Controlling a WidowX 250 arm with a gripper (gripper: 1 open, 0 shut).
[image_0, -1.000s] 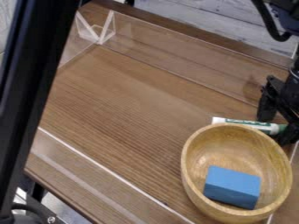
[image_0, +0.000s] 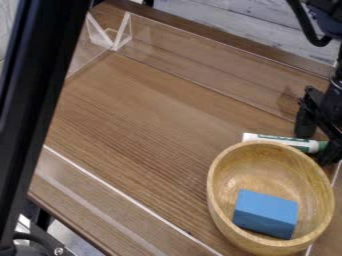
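Note:
My black gripper (image_0: 315, 128) is at the right edge of the view, low by a white tube with green markings (image_0: 275, 140) lying just behind a wooden bowl (image_0: 227, 190). The gripper is open by the tube's right end; its fingers are dark and partly cut off, and whether they touch the tube is unclear. A blue block (image_0: 266, 212) rests inside the bowl.
The wooden tabletop (image_0: 134, 120) is clear across the middle and left. Clear panels line its edges, with a white bracket (image_0: 110, 32) at the back left. A black post fills the left side of the view.

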